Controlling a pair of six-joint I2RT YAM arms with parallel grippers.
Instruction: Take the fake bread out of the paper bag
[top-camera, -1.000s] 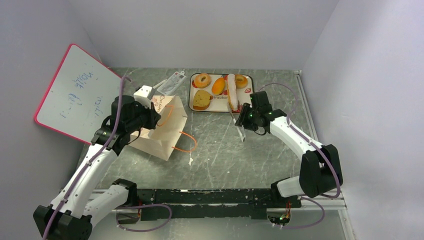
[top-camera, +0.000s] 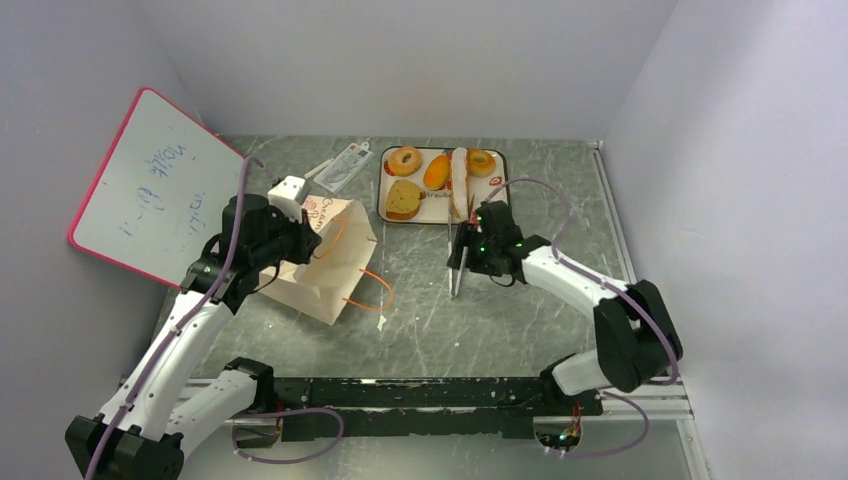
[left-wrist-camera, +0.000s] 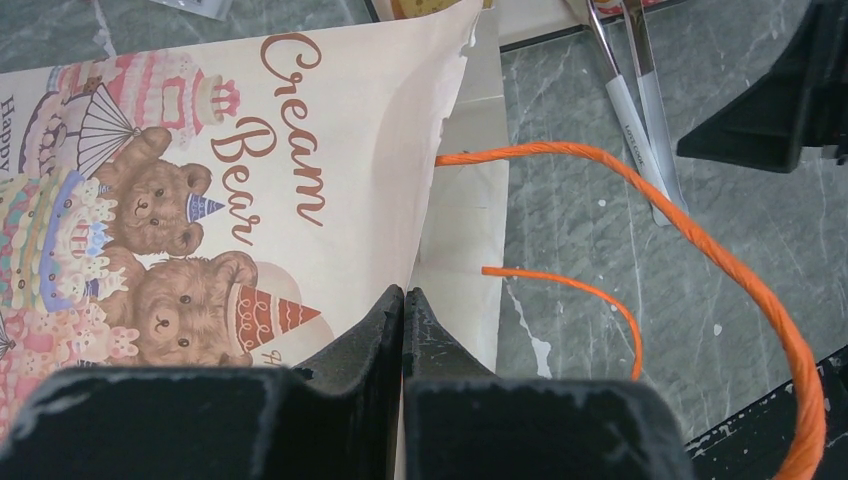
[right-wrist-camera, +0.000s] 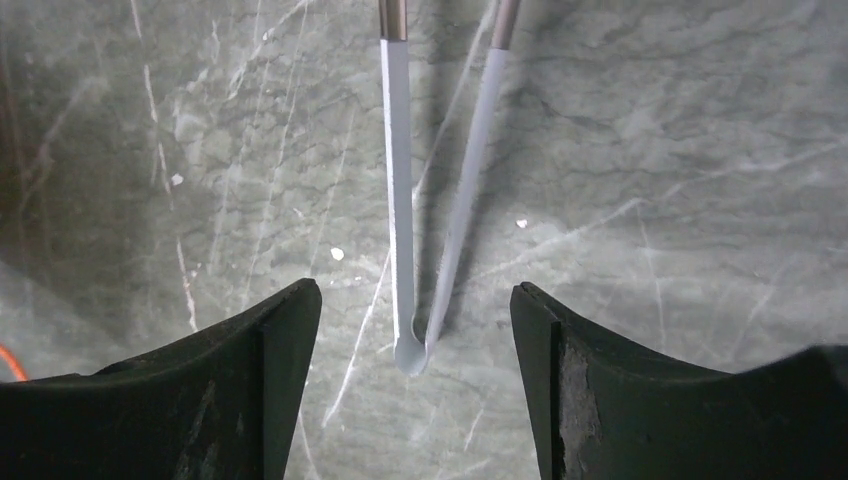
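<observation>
A cream paper bag (top-camera: 318, 290) with orange rope handles lies on the left of the counter; its inside is mostly hidden. My left gripper is shut on the edge of its printed wall (left-wrist-camera: 340, 130). A long baguette (top-camera: 459, 180), round breads, a yellow roll and a sandwich piece sit on a tray (top-camera: 425, 218) at the back. My right gripper stands open above steel tongs (right-wrist-camera: 400, 170), which lie on the counter between and beyond its fingers, not held.
A whiteboard (top-camera: 150, 200) leans at the left, with a clear packet (top-camera: 343, 166) at the back. Walls enclose the back and right. The front middle of the counter (top-camera: 470, 340) is bare.
My right gripper has moved left, over the tongs. The tongs lie straighter and further left than about a second ago. The left arm and bag are nearly unchanged.
</observation>
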